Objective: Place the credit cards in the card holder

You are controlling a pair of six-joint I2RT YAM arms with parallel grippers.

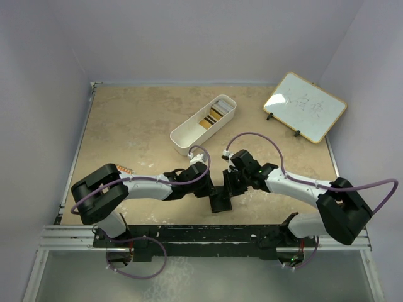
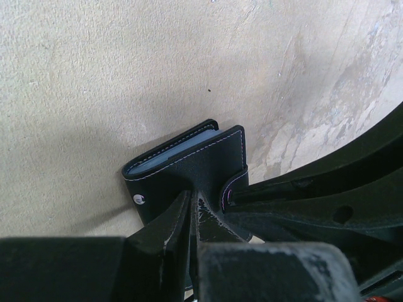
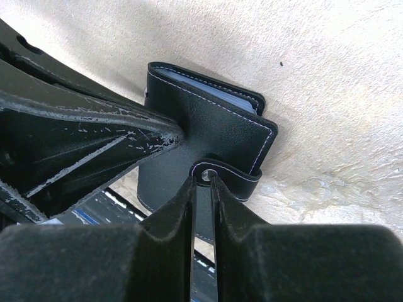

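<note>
The black card holder lies closed near the table's front, between both grippers; clear sleeves show along its edge. My left gripper is shut over its cover, with nothing visible between the fingers. In the right wrist view the left gripper's tip rests against or just above the holder. My right gripper is slightly open, a narrow gap between its fingertips, at the snap strap. Contact with the strap is unclear. Several gold, dark and silver cards stand in a white box farther back.
A small whiteboard with marks on it stands at the back right. An orange-and-white patterned item lies behind the left arm. Bare table stretches across the back left.
</note>
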